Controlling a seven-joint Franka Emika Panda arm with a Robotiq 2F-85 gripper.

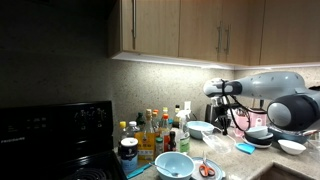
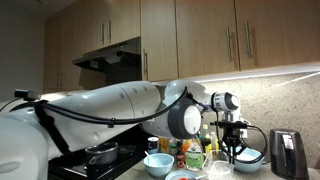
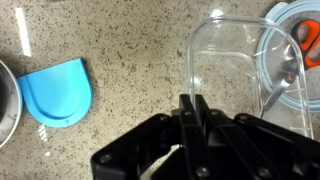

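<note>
A clear plastic container [image 3: 222, 75] fills the right of the wrist view, the speckled counter and other things showing through it. Its near left wall runs in between the fingers of my gripper, which is shut on that edge. From the first exterior view, the container [image 1: 217, 144] hangs under my gripper [image 1: 222, 127], seemingly a little above the counter. The second exterior view has the container [image 2: 220, 170] low in front, below the gripper [image 2: 232, 152]; the exact contact is too small to make out there.
A blue scoop-like piece [image 3: 57, 94] lies on the counter left of the gripper. Beyond the container's wall, a pale blue plate [image 3: 271, 42] holds orange-handled scissors [image 3: 308, 38]. Bottles [image 1: 157, 135] and light blue bowls [image 1: 200, 129] crowd the back counter.
</note>
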